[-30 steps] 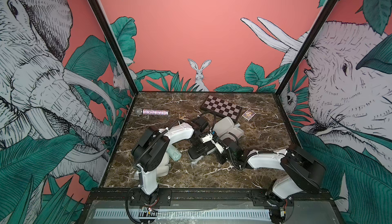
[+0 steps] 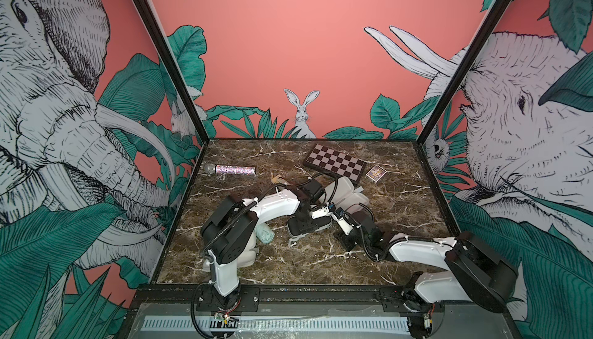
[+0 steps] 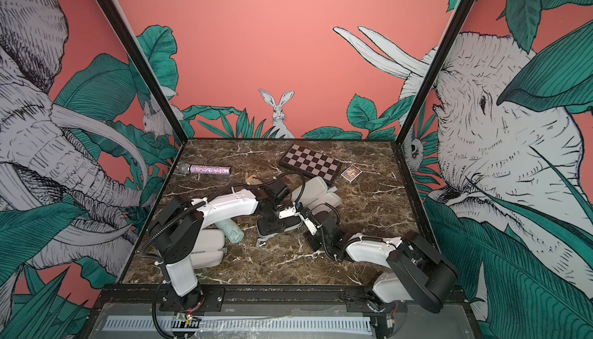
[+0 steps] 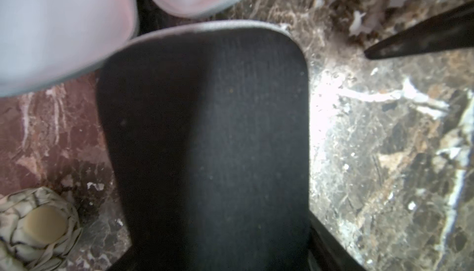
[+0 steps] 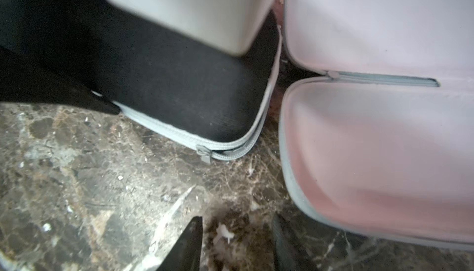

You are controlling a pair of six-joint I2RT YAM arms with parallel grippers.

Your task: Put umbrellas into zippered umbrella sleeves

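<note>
A black sleeve [image 2: 309, 224] with grey zipper edging lies at the table's middle. Its zipper pull [image 5: 203, 153] sits near one corner, and the edges gape slightly past it. My left gripper [image 2: 326, 210] is over this sleeve, which largely covers its fingers in its own wrist view; one finger [image 5: 64, 85] lies along the zippered edge. Whether it grips is unclear. Apart from the sleeve, my right gripper stands open with only tabletop between its fingertips. A teal umbrella [image 2: 264, 234] lies left of the sleeve. A beige rolled umbrella [image 4: 39, 221] shows beyond it.
An opened, empty pale sleeve [image 5: 385, 152] lies close to the black one. Another pale sleeve [image 3: 207, 249] is beside the left arm. Toward the back are a chessboard [image 2: 335, 162], a card box [image 2: 376, 173] and a glittery microphone [image 2: 233, 170]. The front right tabletop is clear.
My right gripper has moved right and toward the front. The left gripper and the black sleeve have shifted slightly to the right.
</note>
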